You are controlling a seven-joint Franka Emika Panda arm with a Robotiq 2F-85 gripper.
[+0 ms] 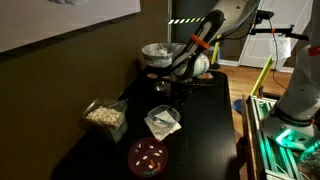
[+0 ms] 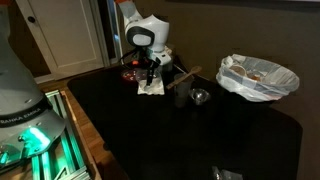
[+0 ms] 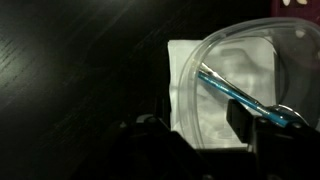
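Observation:
My gripper is open, its dark fingers spread at the bottom of the wrist view. A clear plastic container [image 3: 186, 92] lies below and to the right, its near rim passing between the fingers. Inside it is a utensil with a shiny blue handle [image 3: 235, 93]. Under the container lies a white paper towel [image 3: 180, 52]. Exterior view 1 shows the same container [image 1: 163, 122] on the black table, with the arm just behind it. I see nothing held.
A maroon plate [image 1: 147, 158] with small pieces on it sits in front of the container. To the left stands a bag of pale bits [image 1: 106, 118]. A metal bowl [image 2: 200, 96] and a white-lined bin [image 2: 258, 80] stand elsewhere. Much of the black table is bare.

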